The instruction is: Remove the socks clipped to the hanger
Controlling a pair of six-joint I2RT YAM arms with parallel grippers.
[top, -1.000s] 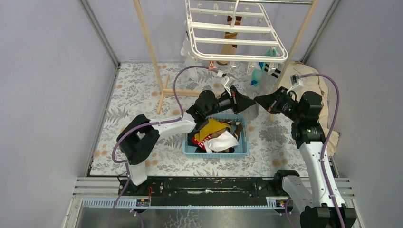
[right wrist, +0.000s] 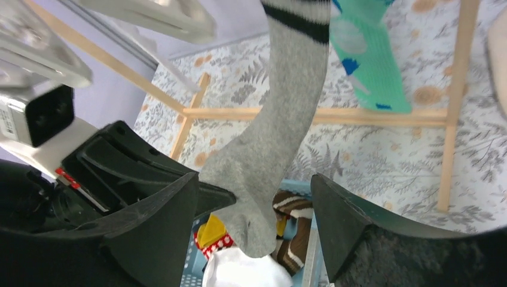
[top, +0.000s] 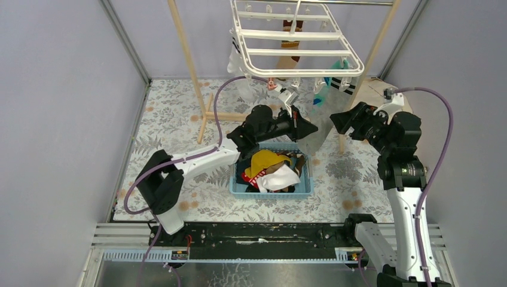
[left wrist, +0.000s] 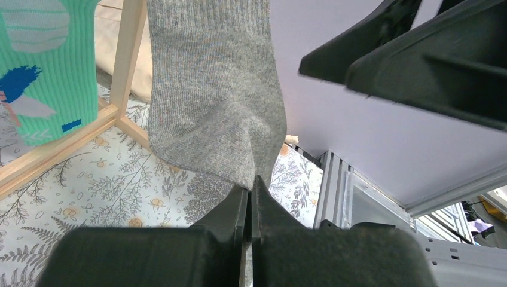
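Observation:
A grey sock [top: 315,137] with black stripes hangs from the front right of the white hanger [top: 287,52]. Its fabric runs into the fingertips of my left gripper, which is shut on the grey sock [left wrist: 218,89]. My right gripper [top: 336,124] is open to the right of it; in the right wrist view the sock [right wrist: 281,131] crosses between the spread fingers without being gripped. A mint-green sock [right wrist: 367,54] hangs just behind. Farther back on the hanger is a brown-and-tan sock [top: 289,45], and white socks [top: 235,61] hang at its left.
A light-blue basket [top: 271,195] beneath the left gripper holds several loose socks. Wooden legs [top: 190,60] of the stand rise on both sides, joined by a crossbar [right wrist: 382,116] low behind the socks. Patterned floor around the basket is clear.
My right gripper has gone from shut to open and drawn back to the right. The left gripper has shifted slightly, still at the grey sock's lower part, which now shows more of itself.

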